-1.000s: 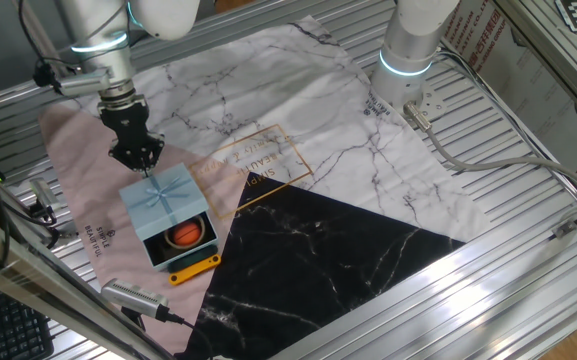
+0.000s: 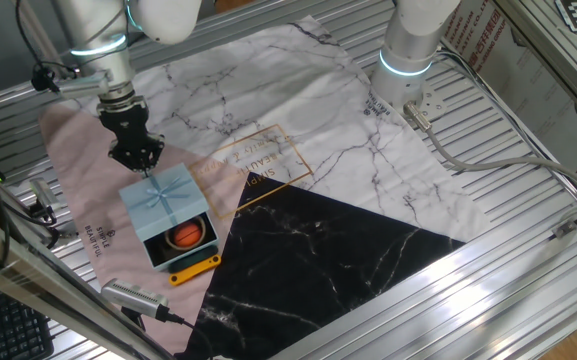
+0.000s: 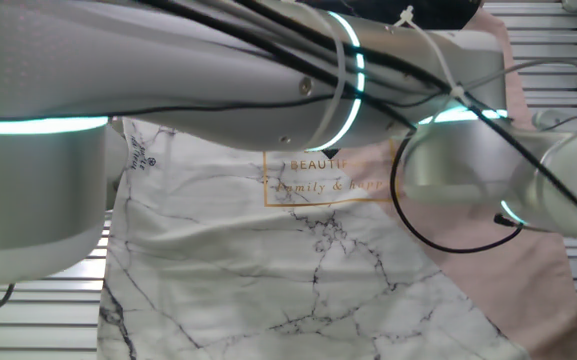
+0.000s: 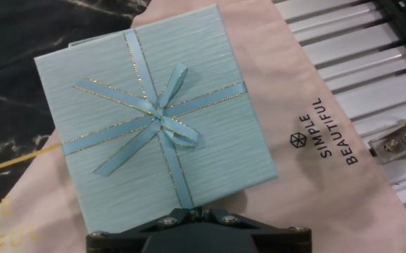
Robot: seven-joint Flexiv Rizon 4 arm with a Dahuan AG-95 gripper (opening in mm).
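Note:
A light blue gift box (image 2: pixel 181 257) stands on the pink part of the cloth. Its lid (image 2: pixel 155 205), tied with a blue ribbon bow (image 4: pixel 159 116), covers only the half nearer the arm. Through the uncovered half shows an orange-red ball (image 2: pixel 187 234) inside a round, tan-rimmed holder. My gripper (image 2: pixel 149 172) is at the lid's near edge, pointing down. In the wrist view its fingers are together at that edge, and nothing shows between them; whether they touch the lid is unclear. Exterior view 2 shows neither box nor gripper, as the arm fills its upper part.
A yellow-orange bar (image 2: pixel 195 270) lies against the box's far side. Beyond it is a grey device (image 2: pixel 135 298) with a cable. The white marble and black (image 2: pixel 318 270) parts of the cloth are clear. A metal clamp (image 4: pixel 400 142) sits on the slatted table.

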